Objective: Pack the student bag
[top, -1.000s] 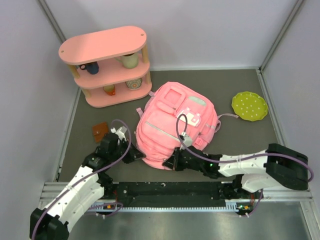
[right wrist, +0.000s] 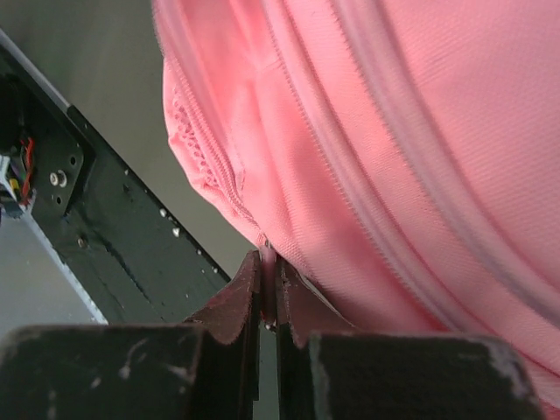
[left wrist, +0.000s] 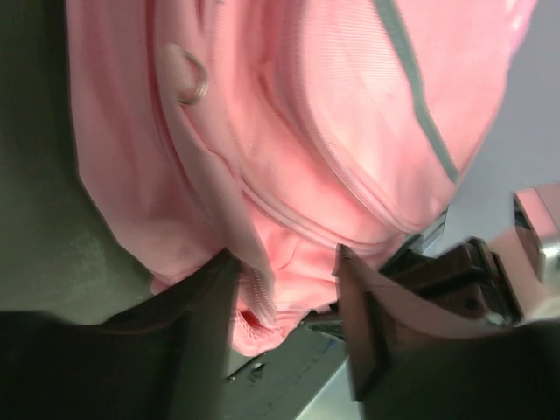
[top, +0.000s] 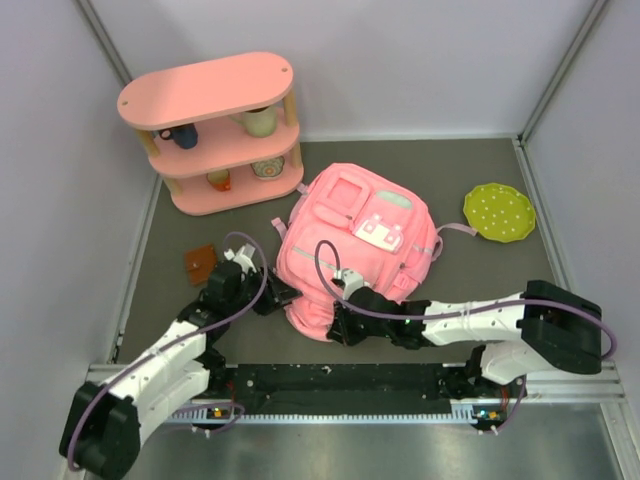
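Observation:
The pink backpack (top: 355,230) lies on the dark table, its lower edge bunched between my grippers. My left gripper (top: 290,294) is at the bag's lower left; in the left wrist view its part-open fingers (left wrist: 367,297) are over the pink fabric and zipper flap (left wrist: 219,192). My right gripper (top: 338,328) is at the bottom edge; in the right wrist view it is shut on the end of the zipper edge (right wrist: 219,175), a thin bit at its fingertips.
A brown wallet (top: 200,263) lies at the left, a pink three-tier shelf (top: 205,90) with cups at the back left, and a green plate (top: 498,211) at the right. The table's front edge runs just below the bag.
My left gripper has moved right onto the bag's lower left. My right gripper has shifted left along the bag's bottom edge, pulling the fabric with it.

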